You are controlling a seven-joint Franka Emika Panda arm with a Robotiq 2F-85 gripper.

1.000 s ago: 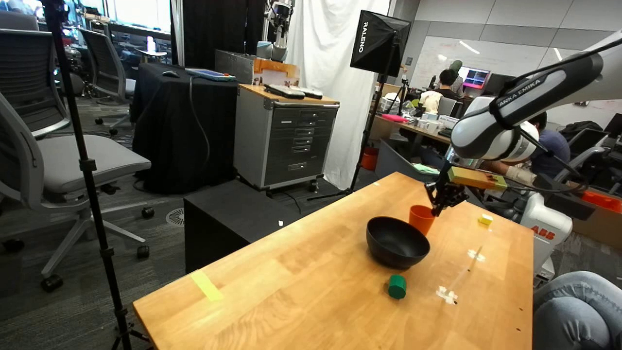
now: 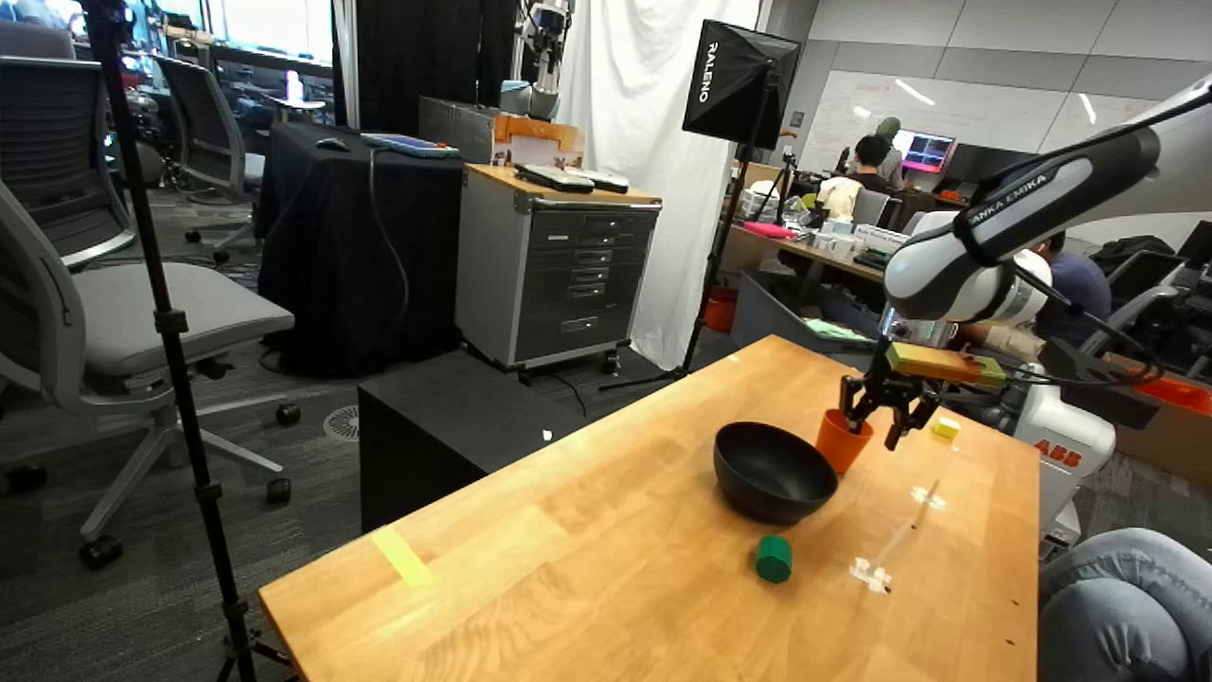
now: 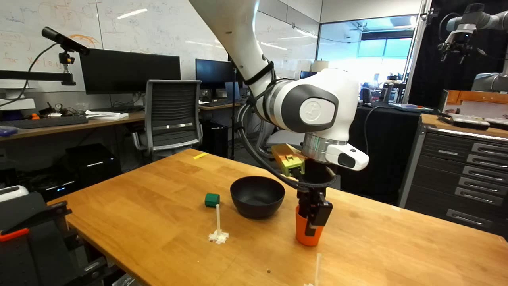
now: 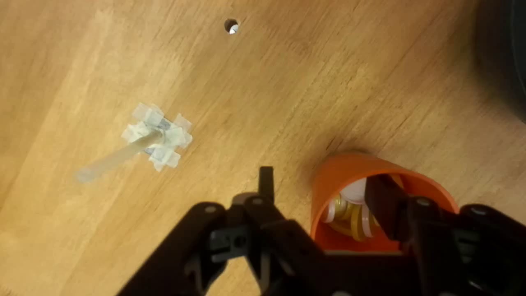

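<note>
An orange cup [image 4: 325, 177] holding several white and yellow round pieces [image 4: 356, 217] stands on the wooden table, leaning slightly in exterior view 1. My gripper is partly open over it. One finger [image 4: 387, 204] reaches inside the cup, while the other finger [image 4: 266, 182] is outside, with a visible gap between it and the cup wall. A black bowl [image 3: 257, 196] sits beside the cup. Past the bowl lies a green block [image 2: 774, 559]. In exterior view 2 the gripper hides part of the cup [image 3: 307, 240].
A thin pale stick [image 3: 218, 217] stands taped to the table, and a second stick [image 3: 318, 267] is nearer the front. A small yellow block [image 2: 945, 427] lies toward the robot base. The table's left half in exterior view 1 is clear.
In exterior view 1 the gripper has moved right and its fingers have spread. The orange cup has shifted a little to the right, away from the bowl, and leans more.
</note>
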